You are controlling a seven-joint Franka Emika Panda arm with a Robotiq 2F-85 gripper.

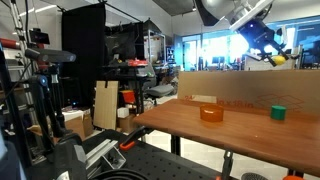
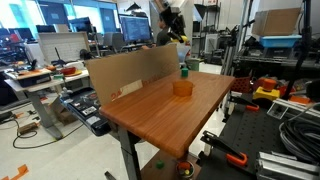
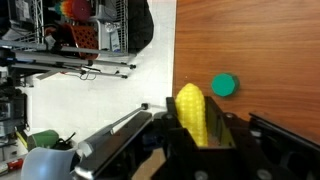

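Note:
High above the table's far right side in exterior view 1, my gripper (image 1: 277, 57) is shut on a yellow object (image 1: 279, 60). From the wrist view, this yellow object (image 3: 191, 112) is long and rounded, held between the dark fingers; its bumpy kernel pattern shows it is a toy corn cob. A green cup (image 1: 278, 112) stands on the table below and apart from the gripper; its round top (image 3: 224, 84) shows in the wrist view. An orange bowl (image 2: 183, 88) rests nearer the middle of the brown table (image 2: 150, 114).
A low cardboard-coloured panel (image 1: 225, 88) stands along one long side of the table (image 1: 180, 120). Much of the tabletop is bare. In the wrist view, a grey bin-like thing (image 3: 48, 163) and a wire rack (image 3: 60, 45) lie beyond the table's edge.

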